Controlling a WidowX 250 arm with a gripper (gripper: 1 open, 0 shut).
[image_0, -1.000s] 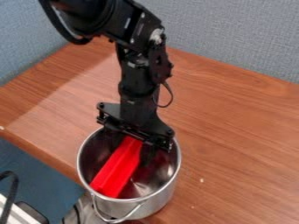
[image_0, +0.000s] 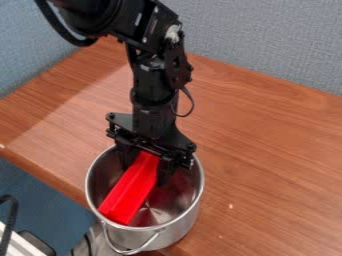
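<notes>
A long red block (image_0: 131, 189) lies slanted inside a silver metal pot (image_0: 186, 216) with a wire handle at the front edge of the wooden table. My black gripper (image_0: 150, 160) reaches down from above into the back of the pot and is shut on the upper end of the red block. Its fingertips are largely hidden by the block and the pot.
Bare wooden table (image_0: 274, 160) spreads to the right and behind, up to a grey-blue wall. Beyond the table's left edge lies a blue surface, with a cable and white items at the bottom left.
My gripper has risen very slightly over the last second, and the red block in it has shifted a little upward. The pot stands almost unmoved.
</notes>
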